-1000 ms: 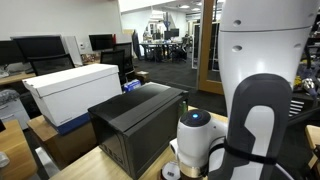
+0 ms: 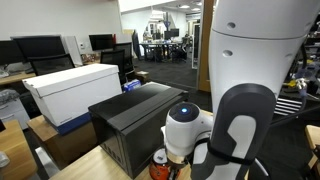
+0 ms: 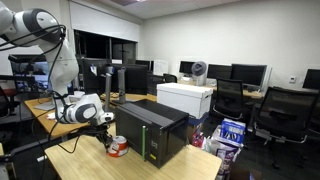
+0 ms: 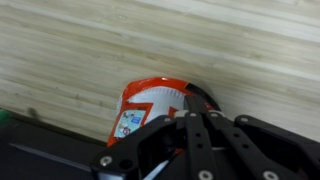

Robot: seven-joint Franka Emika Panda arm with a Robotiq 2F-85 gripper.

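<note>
A red and white round container (image 3: pixel 118 147) stands on the wooden table, close to the front of the dark box-shaped appliance. In the wrist view, the container (image 4: pixel 155 98) lies under and beyond my fingers, which hide part of it. My gripper is shut, and nothing shows between its fingers. From exterior view 2, the gripper (image 3: pixel 106 141) is low, right beside the container. Whether it touches the container I cannot tell. Only a piece of the red container (image 2: pixel 158 171) shows past my arm in exterior view 1.
The black appliance (image 3: pixel 152 132) stands just behind the container and blocks that side. A white box (image 3: pixel 184 99) sits farther back. Bare table (image 3: pixel 75 162) lies in front of the container, and wooden surface (image 4: pixel 70 40) is clear beyond it.
In exterior view 1 my arm and gripper have moved up and to the left.
</note>
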